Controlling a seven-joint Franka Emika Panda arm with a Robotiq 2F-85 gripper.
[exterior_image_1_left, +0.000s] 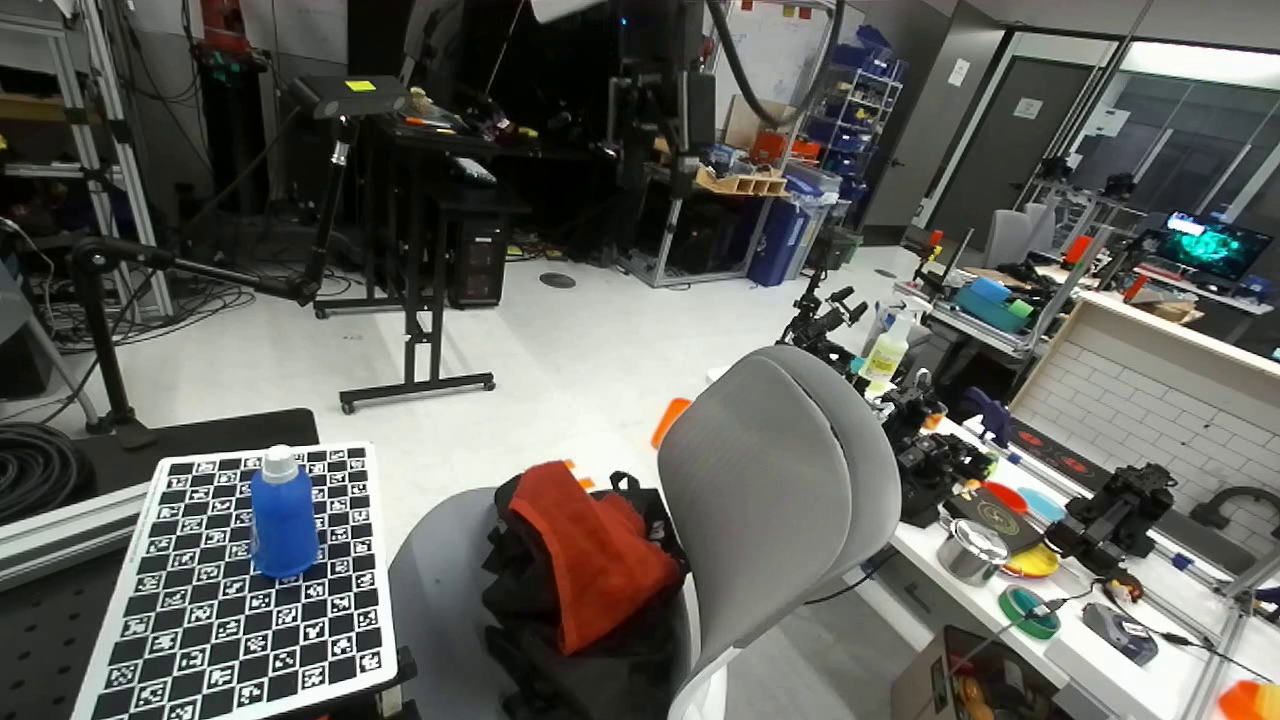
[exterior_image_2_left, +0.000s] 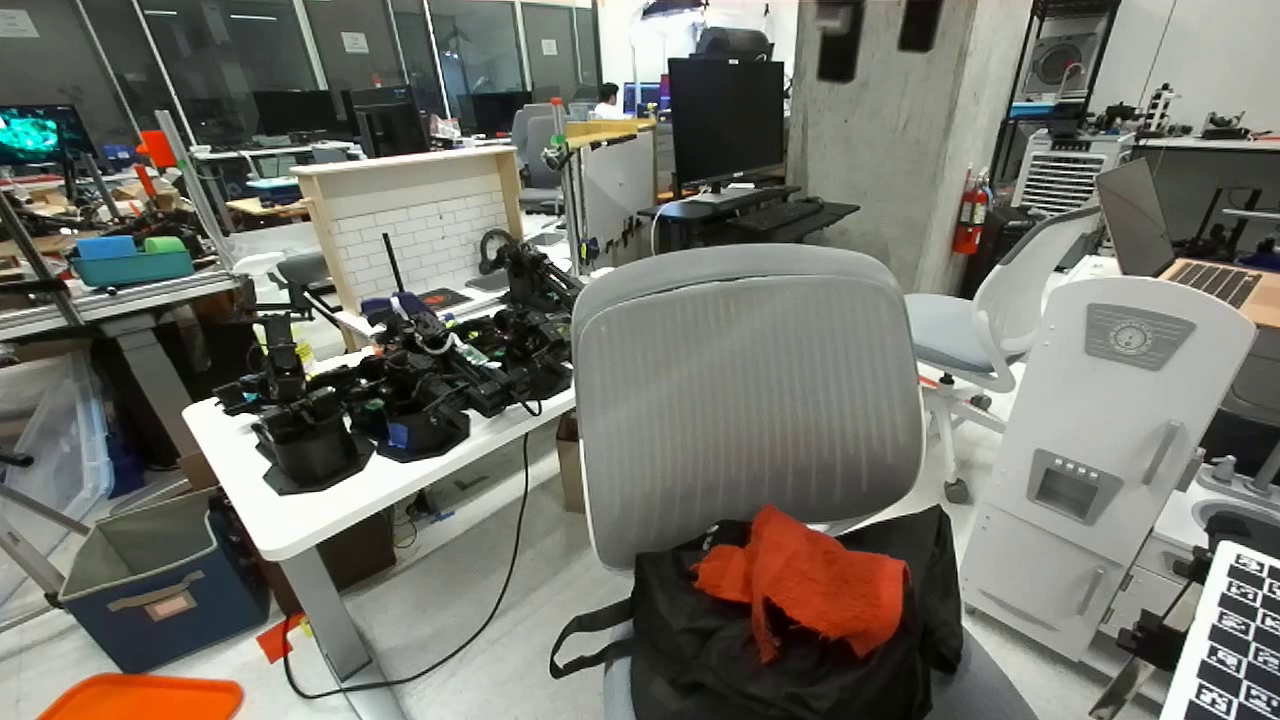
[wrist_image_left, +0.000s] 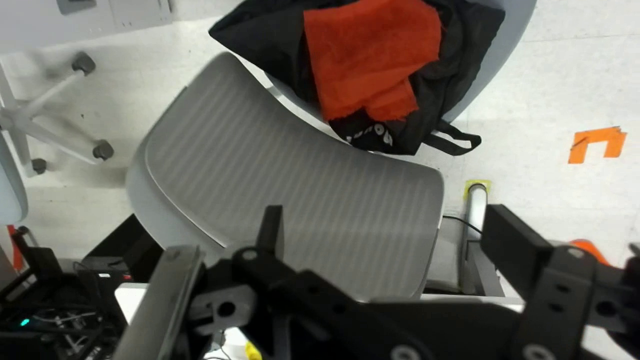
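High in exterior view 1 hangs my gripper (exterior_image_1_left: 656, 114), far above the floor and the chair. The wrist view shows the gripper open, its two dark fingers wide apart with nothing held between them. Below it is the grey backrest (wrist_image_left: 288, 180) of an office chair. On that chair's seat lies a black bag (exterior_image_2_left: 684, 648) with a red-orange cloth (exterior_image_2_left: 828, 582) draped over it. A blue bottle (exterior_image_1_left: 283, 522) with a white cap stands upright on a black-and-white patterned board (exterior_image_1_left: 180, 600), well away from the gripper.
Right of the chair in exterior view 1, a white table (exterior_image_1_left: 1176, 684) carries black robot arms, a metal pot (exterior_image_1_left: 973, 552) and coloured dishes. A white toy kitchen cabinet (exterior_image_2_left: 1080, 480) stands right of the chair in exterior view 2. Open floor (exterior_image_1_left: 576, 360) lies behind the chair.
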